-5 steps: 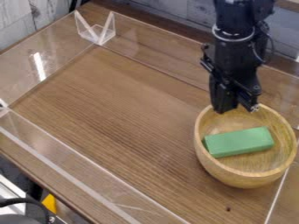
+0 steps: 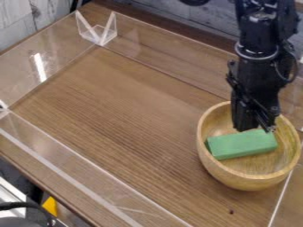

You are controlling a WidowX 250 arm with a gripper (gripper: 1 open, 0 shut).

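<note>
My black gripper (image 2: 246,120) hangs at the right, low over a round wooden bowl (image 2: 246,177); it looks shut, with nothing visible between its fingertips. A flat green block (image 2: 236,143) lies inside the bowl, just below the fingertips. Whether the fingertips touch the block cannot be told.
The wooden table (image 2: 106,115) is clear across its middle and left. A clear plastic corner piece stands at the back left. A small yellow item (image 2: 48,206) and black cables are at the lower left edge.
My gripper has moved right and somewhat down, toward the block in the bowl. The bowl and block have barely moved, if at all.
</note>
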